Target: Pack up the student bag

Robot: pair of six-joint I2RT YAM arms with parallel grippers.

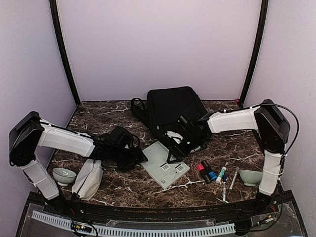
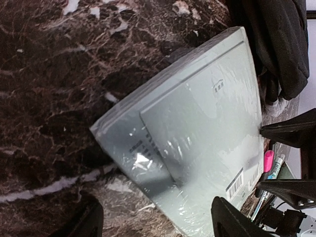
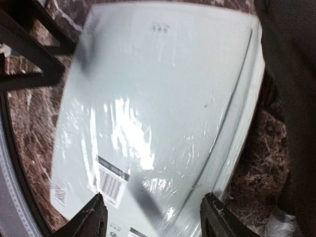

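A pale book or folder with barcodes, glossy, lies flat at the table's centre. My left gripper is at its left edge, open, its fingertips low in the left wrist view beside the book's end. My right gripper is over the book's upper right; in the right wrist view its fingertips straddle the book's near part, apart. The black bag stands behind, its fabric close to the book.
Markers and small coloured items lie front right, near a bowl. Another bowl and a white pouch are front left. The back left is clear.
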